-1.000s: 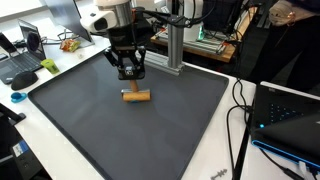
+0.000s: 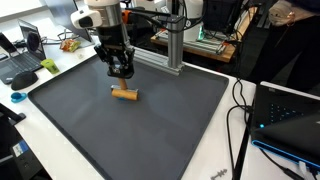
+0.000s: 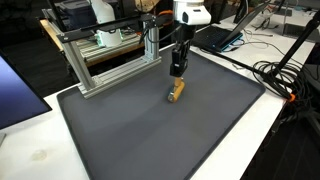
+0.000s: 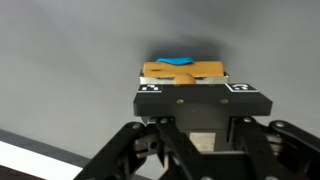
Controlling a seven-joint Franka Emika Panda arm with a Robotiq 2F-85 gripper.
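A wooden mallet-like piece (image 2: 125,94) hangs head down, its short handle pointing up into the fingers of my gripper (image 2: 123,79). The gripper is shut on the handle. In exterior view 2 the orange-brown piece (image 3: 176,90) shows below the fingers, close to the grey board. From the wrist view, the wooden head (image 4: 183,70) lies crosswise just beyond the fingers, with a small blue thing (image 4: 174,61) at its far side. Whether the head touches the board cannot be told.
The dark grey board (image 2: 150,130) is mostly bare, with wide free room in front. A metal frame (image 3: 115,75) stands along one side. Cables (image 3: 275,75) and a laptop (image 2: 33,38) lie beyond the board. A dark device (image 2: 285,120) sits at the right.
My gripper has moved a little to the left in exterior view 1, carrying the wooden piece along. The head now looks slightly more slanted. The grip has stayed shut.
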